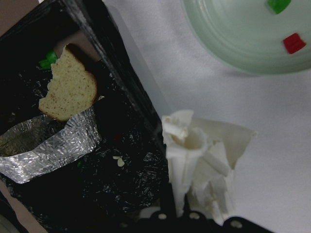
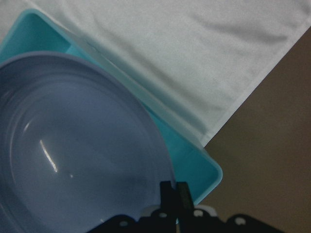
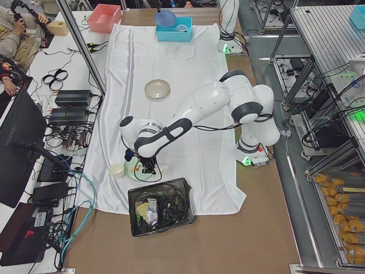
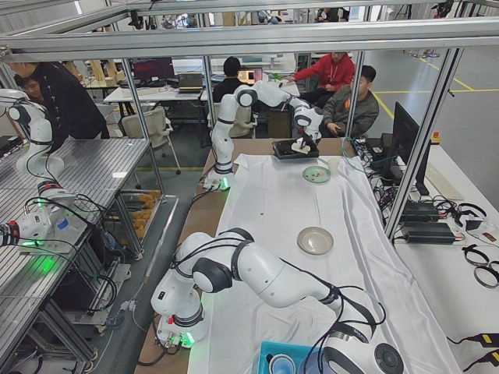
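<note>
A crumpled white tissue (image 1: 199,160) is held in my left gripper, which is shut on it beside the rim of a black-lined bin (image 3: 179,211) holding bread (image 1: 68,87) and foil (image 1: 73,143). A green plate (image 1: 233,39) with coloured bits lies next to the bin. My right gripper is shut on the rim of a blue plate (image 2: 82,141), over the turquoise box (image 2: 194,170) at the far end of the cloth.
A beige plate (image 3: 157,89) lies mid-cloth and a cream cup (image 3: 116,171) stands left of the green plate. A pink box (image 3: 104,18) is on the side table.
</note>
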